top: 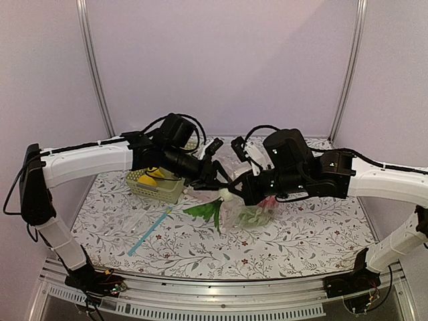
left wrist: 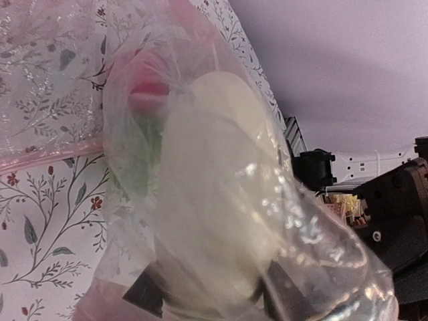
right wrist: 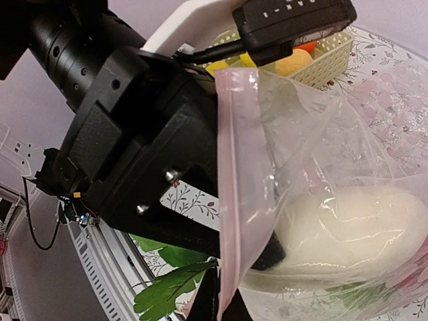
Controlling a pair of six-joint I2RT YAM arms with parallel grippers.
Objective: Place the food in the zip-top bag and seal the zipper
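Note:
The white radish lies mostly within the clear bag, seen through its film in both wrist views. My left gripper is shut on the radish near its leaf end, its fingers covered by bag film. The radish's green leaves hang outside the bag mouth. My right gripper is shut on the bag's pink zipper rim, holding it upright beside the left gripper. Deeper in the bag, something red with green below it shows blurred.
A pale basket with yellow and orange fruit stands behind the left arm. A light-blue strip lies on the patterned table at left front. The right front of the table is clear. Both grippers are very close together.

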